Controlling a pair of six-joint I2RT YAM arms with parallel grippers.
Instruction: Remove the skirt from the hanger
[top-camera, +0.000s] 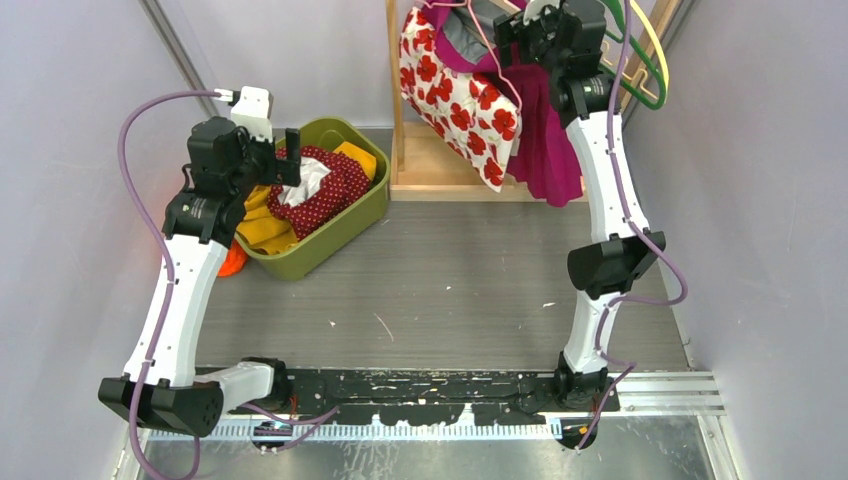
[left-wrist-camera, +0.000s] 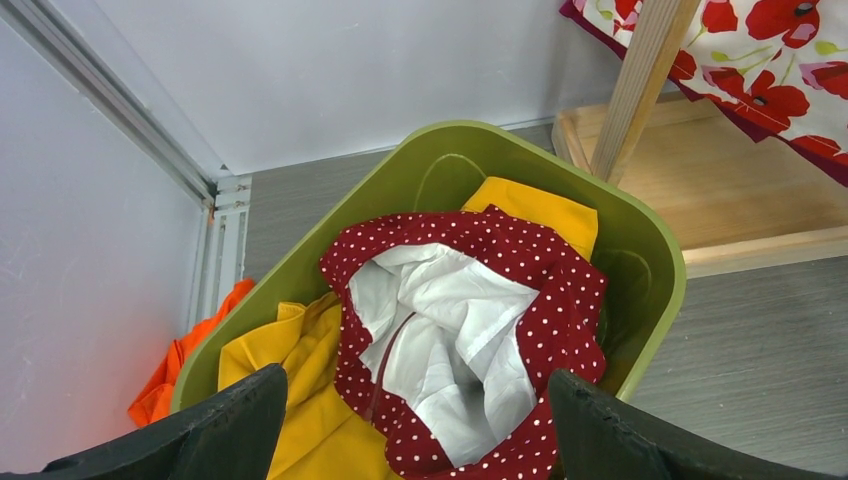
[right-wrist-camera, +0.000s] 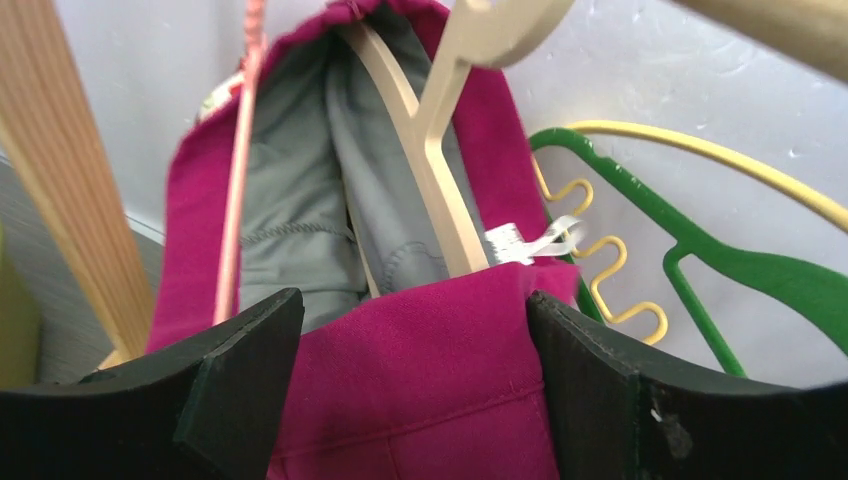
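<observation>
The magenta skirt (right-wrist-camera: 415, 375) with grey lining (right-wrist-camera: 295, 240) hangs on a beige wooden hanger (right-wrist-camera: 440, 200); part of that hanger runs inside the waist opening. My right gripper stands open at the skirt's near waist edge, with magenta cloth between its spread fingers. From above, the right gripper (top-camera: 507, 40) covers part of the skirt (top-camera: 545, 140), so the hanger's far end is hard to see. Over the green bin, my left gripper is open and empty.
The green bin (top-camera: 345, 232) holds yellow cloth and a dotted red garment (left-wrist-camera: 480, 235). A floral garment (top-camera: 450, 95) hangs by a pink hanger (right-wrist-camera: 240, 190) left of the skirt. Green (right-wrist-camera: 700, 240) and yellow (right-wrist-camera: 700, 145) hangers hang to the right. The floor ahead is clear.
</observation>
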